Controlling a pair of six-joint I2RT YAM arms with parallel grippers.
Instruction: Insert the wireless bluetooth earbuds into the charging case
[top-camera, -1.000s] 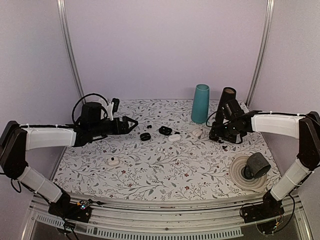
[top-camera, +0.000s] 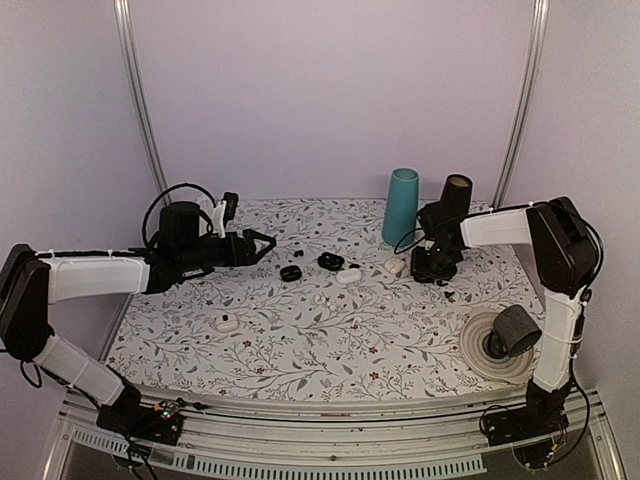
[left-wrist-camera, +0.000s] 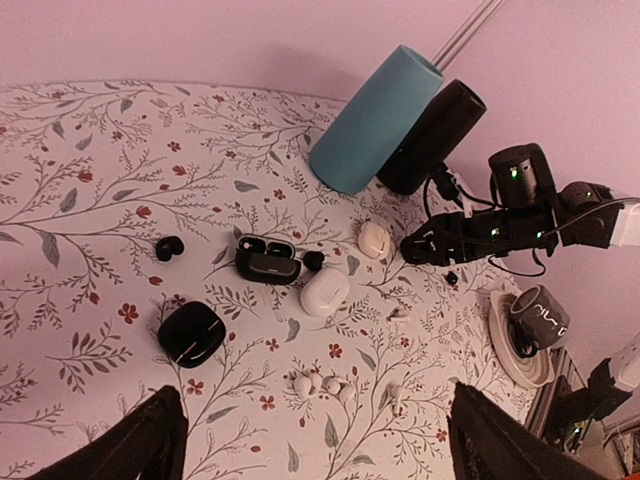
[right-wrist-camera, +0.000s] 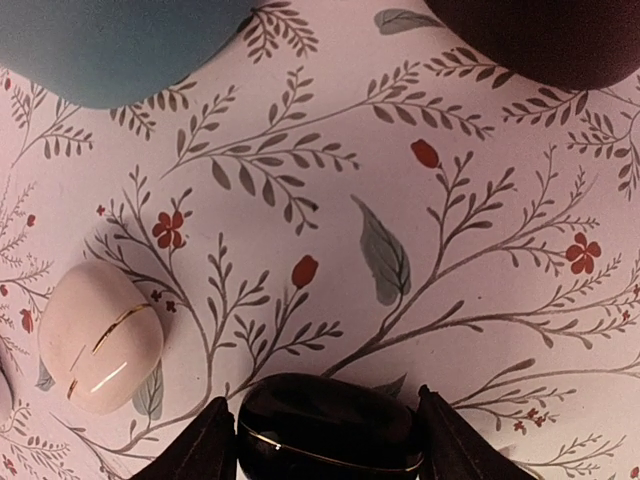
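Observation:
In the right wrist view a closed black charging case (right-wrist-camera: 330, 430) with a gold seam lies between the fingers of my right gripper. Both fingers are right at its sides; how firmly they press cannot be seen. Over the table's left side, my left gripper is open and empty. Its wrist view shows another black case (left-wrist-camera: 191, 333), an open black case (left-wrist-camera: 267, 263), a white case (left-wrist-camera: 325, 292) and a pale pinkish case (left-wrist-camera: 374, 239). Small black earbuds (left-wrist-camera: 169, 247) lie behind, and white earbuds (left-wrist-camera: 307, 384) are scattered in front.
Close behind the right gripper stand a teal cylinder (top-camera: 401, 205) and a dark cylinder (top-camera: 457, 193). A tilted grey cup (top-camera: 517, 329) rests on a plate (top-camera: 475, 365) at front right. A small white item (top-camera: 227, 325) lies front left. The front middle is clear.
My right gripper came left, and now its fingers flank the black case. The left arm looks still.

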